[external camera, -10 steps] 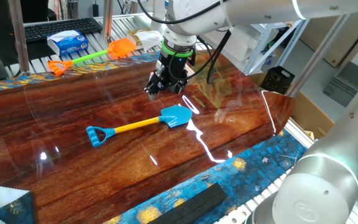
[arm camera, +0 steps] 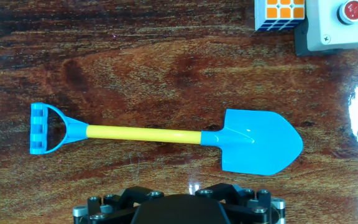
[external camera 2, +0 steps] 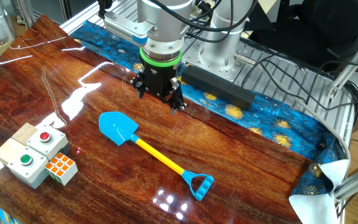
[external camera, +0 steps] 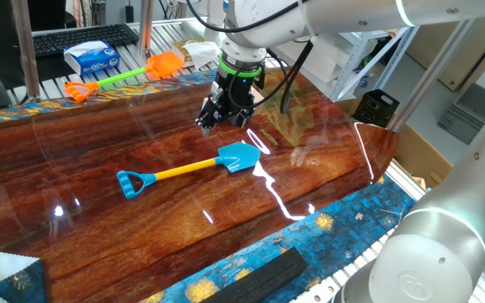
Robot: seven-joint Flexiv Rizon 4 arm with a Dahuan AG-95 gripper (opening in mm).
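A toy shovel with a blue blade, yellow shaft and blue D-shaped handle [external camera 2: 156, 155] lies flat on the glossy brown wooden table [external camera 2: 241, 180]. Seen from the wrist, the whole shovel [arm camera: 145, 134] stretches across the middle, blade to the right and handle to the left. My black gripper [external camera 2: 158, 104] hangs above the tabletop, apart from the shovel, its fingers spread and nothing between them. At the bottom edge of the wrist view, the gripper shows its two sides wide apart.
Two button boxes, one with a red button [external camera 2: 45, 137] and one with a green button [external camera 2: 26, 160], stand beside a Rubik's cube [external camera 2: 61, 168]. An orange and green toy shovel [external camera: 125, 76] and a tissue pack [external camera: 91, 57] lie beyond the far edge.
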